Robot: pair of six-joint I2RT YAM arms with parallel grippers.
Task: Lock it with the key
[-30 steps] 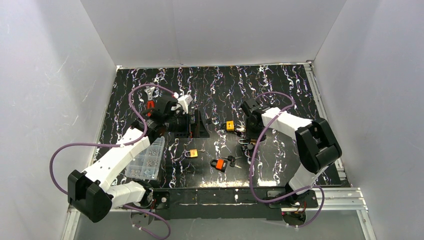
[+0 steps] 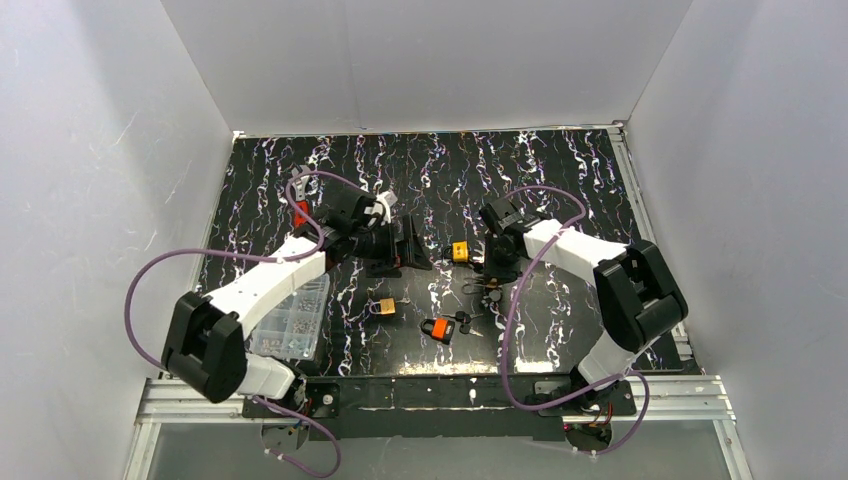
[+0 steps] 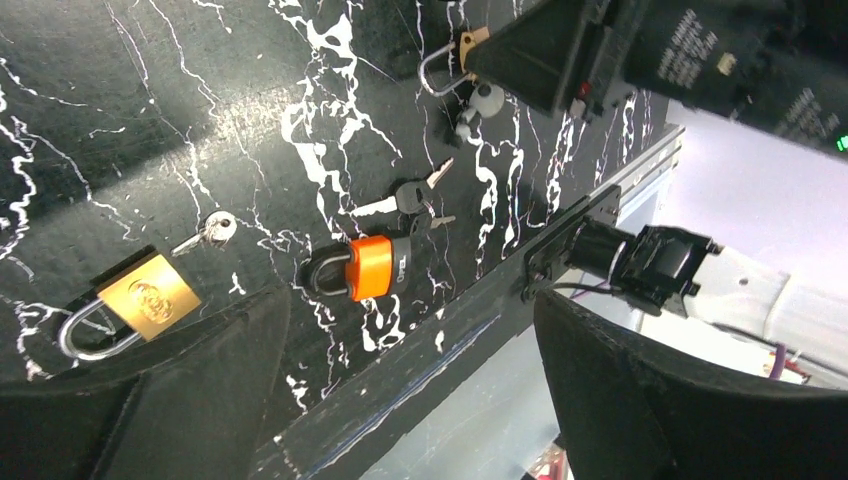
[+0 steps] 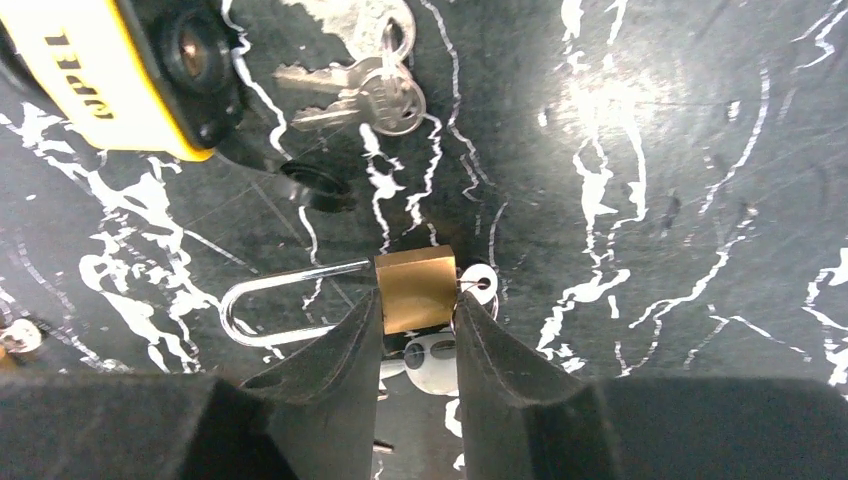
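A small brass padlock [image 4: 417, 290] is pinched between the fingertips of my right gripper, its long shackle [image 4: 235, 300] pointing left; the shackle's upper leg ends just short of the body. A grey-headed key [image 4: 435, 365] lies right below the padlock, partly hidden by my fingers. Wide apart stand the fingers of my left gripper, with nothing between them, to the left of the right gripper in the top view. Another brass padlock [image 3: 150, 297] with a small key [image 3: 217, 228] beside it lies on the table.
An orange padlock [image 3: 370, 267] lies near the front edge beside dark-headed keys [image 3: 412, 197]. A yellow padlock [image 2: 459, 252] sits close to my right gripper, with silver keys [image 4: 390, 97] near it. At the left is a clear compartment box [image 2: 295, 320]. The back of the table is clear except for a red-handled tool at the left.
My left gripper has moved a little to the right, toward the right one. The right gripper has shifted slightly left, and the small brass padlock with it.
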